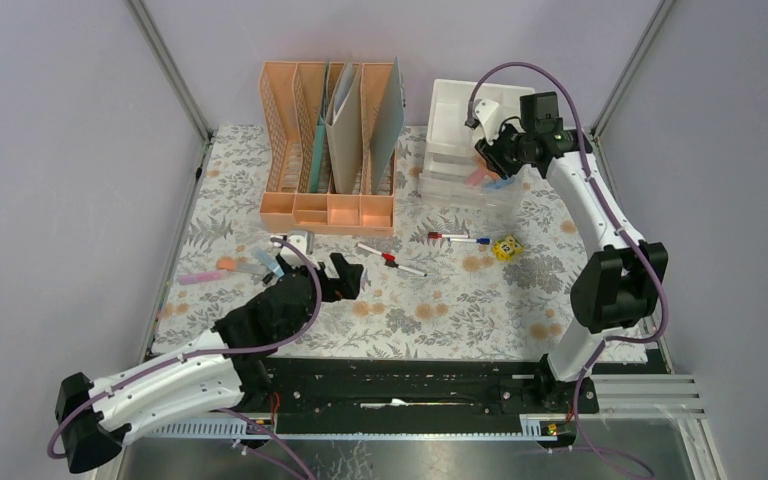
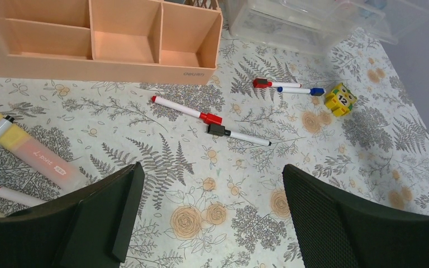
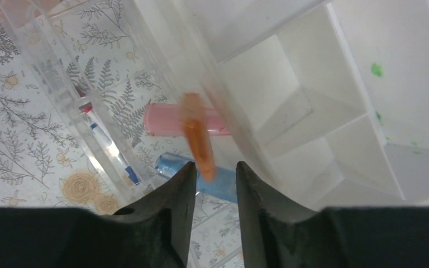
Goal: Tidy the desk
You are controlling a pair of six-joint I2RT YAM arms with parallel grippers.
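Observation:
My right gripper is over a clear drawer box (image 1: 470, 195) with a white top tray (image 3: 262, 78); a blurred orange piece (image 3: 196, 134) is just beyond its part-spread fingertips, above pink (image 3: 167, 118) and blue (image 3: 173, 166) pieces. My left gripper stands open and empty at the front left. Markers (image 2: 181, 109) and a yellow block (image 2: 341, 99) lie on the desk; pink, blue and yellow pieces (image 2: 44, 159) and more markers lie at the left.
A peach organizer (image 1: 280, 205) holding folders (image 1: 345, 150) stands at the back left. The front middle of the desk is clear.

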